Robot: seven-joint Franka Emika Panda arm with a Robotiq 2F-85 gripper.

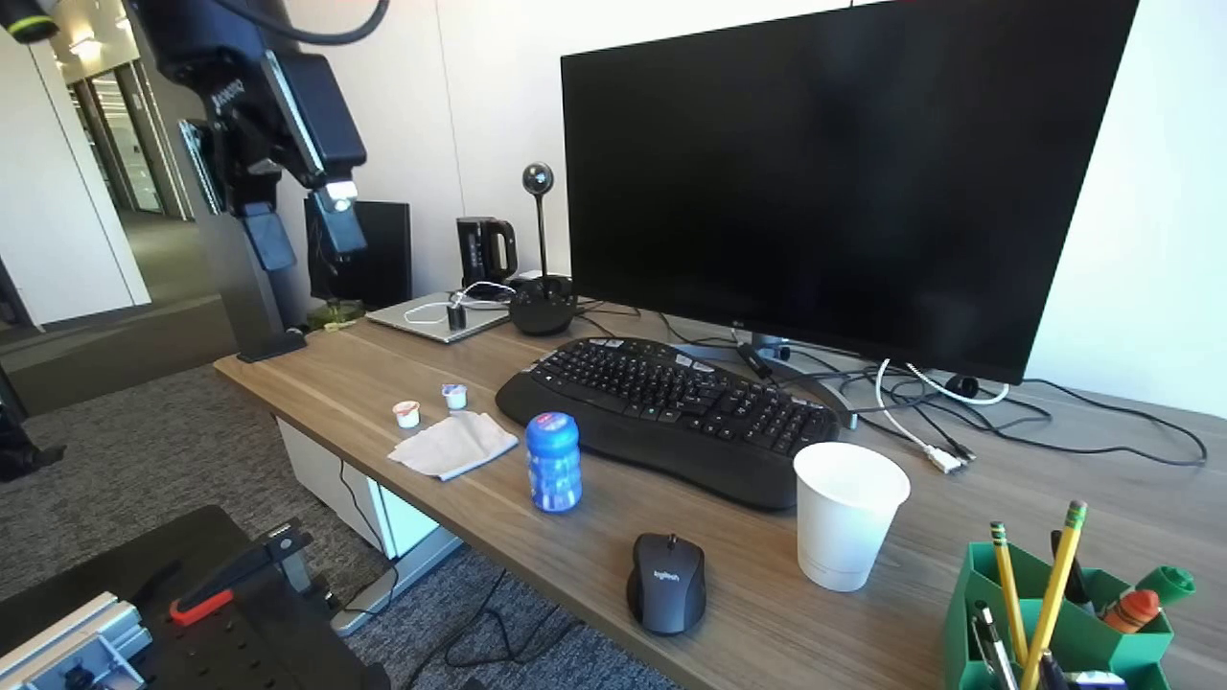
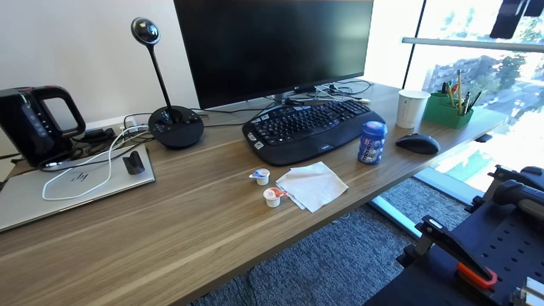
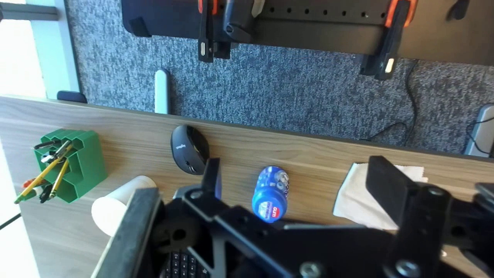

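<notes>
High above the desk, my gripper [image 1: 305, 236] hangs at the upper left of the first exterior view. In the wrist view its fingers [image 3: 388, 187] stand wide apart and hold nothing. Far below, seen through the gap, is a blue gum bottle [image 3: 271, 192] standing upright on the desk. A white folded cloth [image 2: 312, 185] lies left of the bottle in the second exterior view, beside two small creamer cups, one red-lidded [image 2: 273, 198] and one blue-lidded [image 2: 262, 176]. A dark computer mouse [image 1: 667, 585] and a white paper cup [image 1: 847, 517] are on the bottle's other side.
A black keyboard [image 1: 679, 402] lies before the large monitor [image 1: 828, 195]. The green pen holder [image 2: 449, 111] stands at one desk end; a laptop [image 2: 76, 183], kettle [image 2: 35, 122] and stalked camera base [image 2: 176, 133] occupy the other. Bare wood [image 2: 168, 224] lies left of the creamers.
</notes>
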